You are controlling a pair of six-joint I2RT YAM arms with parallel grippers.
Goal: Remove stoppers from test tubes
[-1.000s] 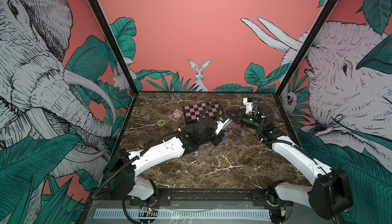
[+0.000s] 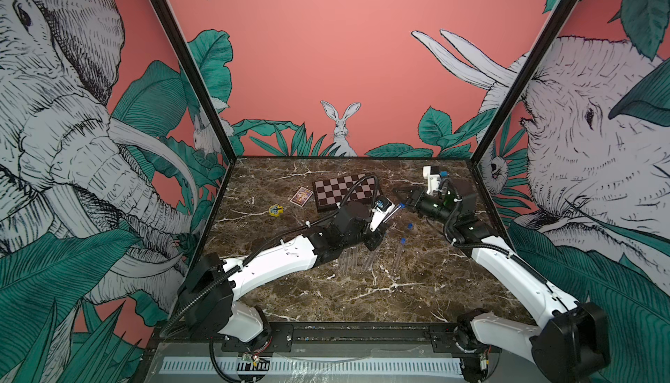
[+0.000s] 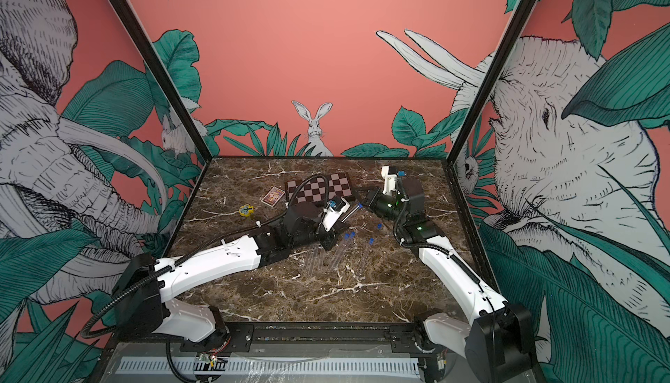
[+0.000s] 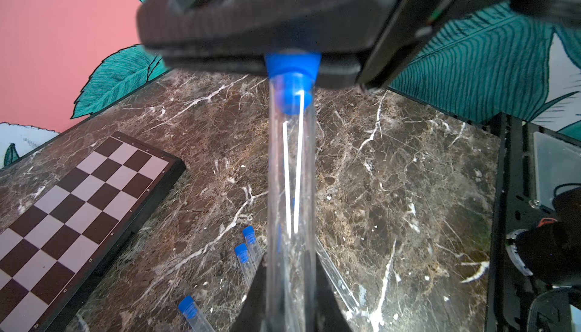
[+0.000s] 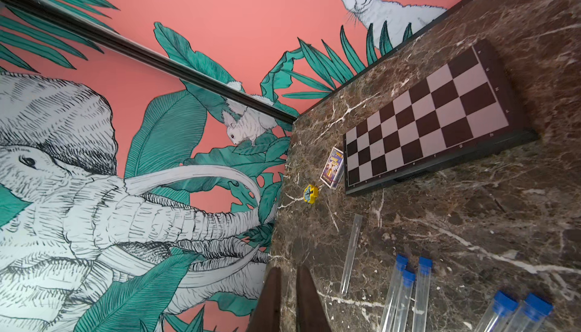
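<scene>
My left gripper is shut on a clear test tube [image 4: 284, 180], held upright in the left wrist view and tilted in the top views. My right gripper [image 2: 401, 197] is at the tube's top, its dark fingers beside the blue stopper [image 4: 293, 68]; whether they grasp it is unclear. In the right wrist view those fingertips show a narrow gap. Several blue-capped tubes [image 5: 421, 292] lie on the marble table, along with a tube [image 5: 351, 253] showing no stopper.
A chessboard [image 5: 423, 120] lies at the back middle, with a card box [image 5: 333, 167] and a small yellow object [image 5: 310, 194] to its left. Small blue pieces [image 2: 410, 226] lie right of centre. The front of the table is mostly clear.
My right gripper shifted a little right. The left gripper and its tube have barely moved.
</scene>
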